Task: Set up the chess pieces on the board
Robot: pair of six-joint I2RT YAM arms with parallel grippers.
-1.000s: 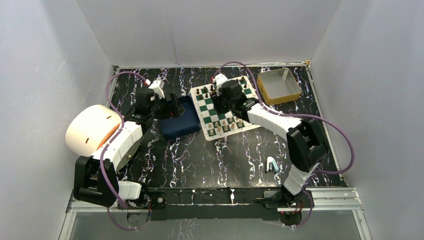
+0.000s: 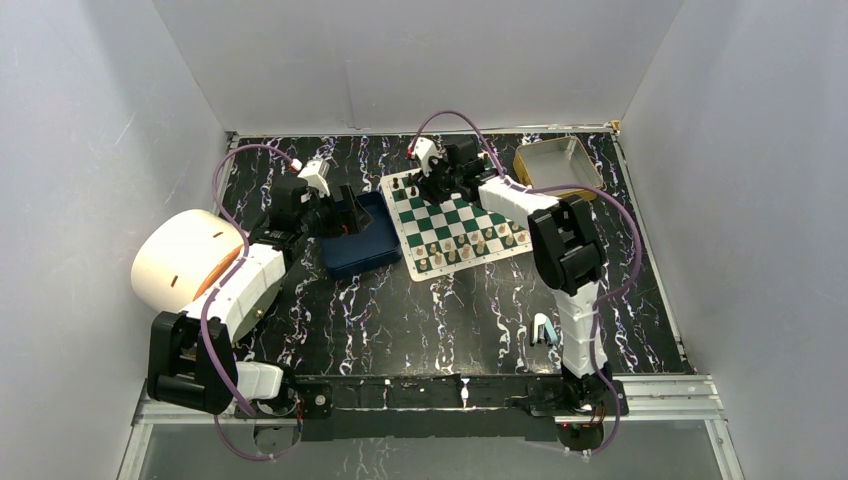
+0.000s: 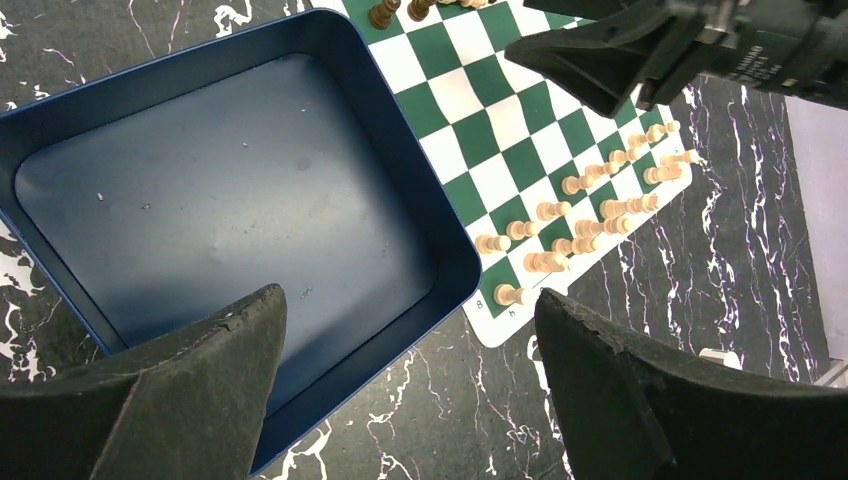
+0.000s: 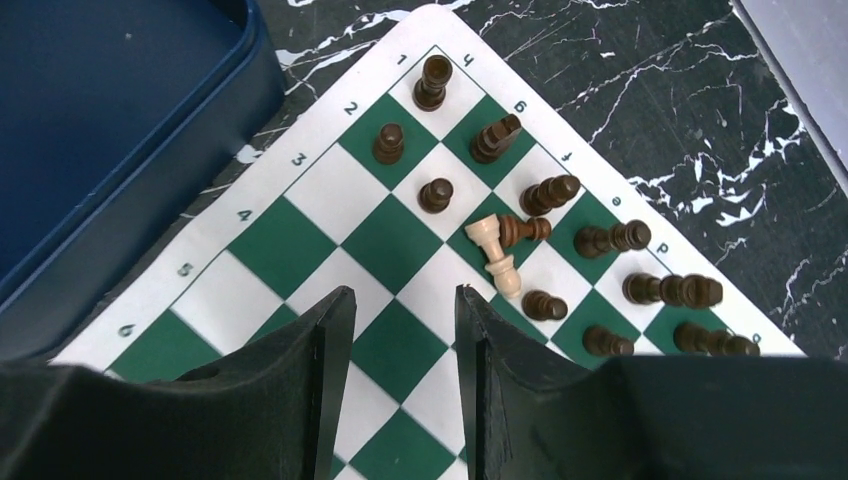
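Observation:
On the green-and-white chessboard (image 2: 432,221), dark pieces stand along the far side and light pieces (image 3: 545,262) along the near side. In the right wrist view a light piece (image 4: 494,257) lies on its side among the dark ones, beside a toppled dark pawn (image 4: 524,230). Other dark pawns (image 4: 436,195) and a dark rook (image 4: 432,83) are upright. My right gripper hangs over the board just short of the fallen pair, part open, its gap empty. Above the blue tray, my left gripper is wide open and empty.
The empty blue tray (image 2: 349,268) stands against the board's left side. A gold-rimmed box (image 2: 597,182) sits at the back right, close to the right arm. Small items (image 2: 543,329) lie front right; the front middle of the table is clear.
My right gripper has moved toward the board's far side, over the dark pieces, and its arm has swung left. The left arm stays where it was.

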